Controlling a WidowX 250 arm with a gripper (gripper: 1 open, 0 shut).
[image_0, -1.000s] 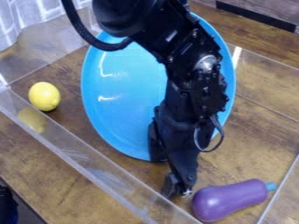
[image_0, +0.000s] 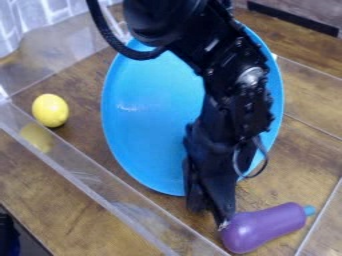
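The black gripper (image_0: 214, 200) points down at the lower right part of a large blue plate (image_0: 147, 120), covering part of it. Its fingertips are low, just left of a purple toy eggplant (image_0: 267, 225) with a blue-green stem. The fingers look shut, with nothing visible between them; whether they touch the eggplant is unclear. A yellow lemon (image_0: 51, 110) lies on the wooden surface to the left of the plate.
A clear plastic strip or wall (image_0: 94, 185) runs diagonally along the left and bottom. Bare wooden floor (image_0: 307, 130) is free on the right. A pale patterned cloth is at the top left.
The blue plate has shifted a little right and down since one second ago. The arm and gripper have moved slightly, with the fingertips staying near the eggplant.
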